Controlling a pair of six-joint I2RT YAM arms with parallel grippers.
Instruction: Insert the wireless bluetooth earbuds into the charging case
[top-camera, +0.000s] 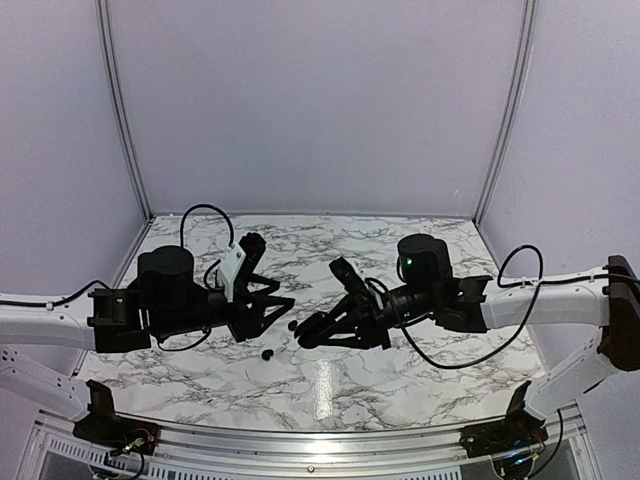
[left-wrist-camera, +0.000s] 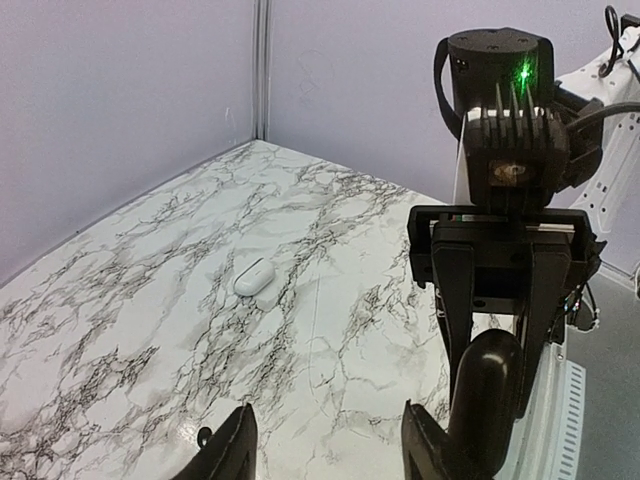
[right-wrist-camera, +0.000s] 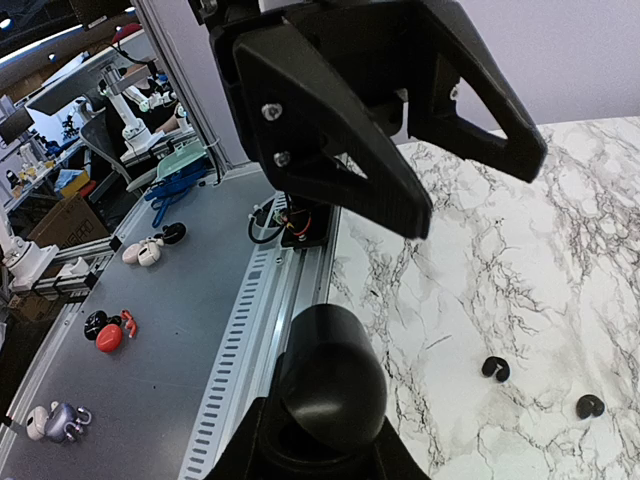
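Observation:
My right gripper (top-camera: 322, 329) is shut on a glossy black charging case (left-wrist-camera: 488, 400), a rounded capsule held out past its fingertips. The case (right-wrist-camera: 335, 378) also fills the lower middle of the right wrist view; no open lid shows. My left gripper (top-camera: 284, 293) stands apart from it on the left, its fingers (left-wrist-camera: 232, 450) spread with nothing between them. Two small black earbuds lie on the marble table: one earbud (top-camera: 267, 354) below the left gripper, another earbud (top-camera: 292, 325) just left of the case.
A small white rounded box (left-wrist-camera: 254, 277) rests on the marble table (left-wrist-camera: 330, 240) in the left wrist view. The metal rail (top-camera: 310, 445) runs along the table's front edge. The table's back and front middle are clear.

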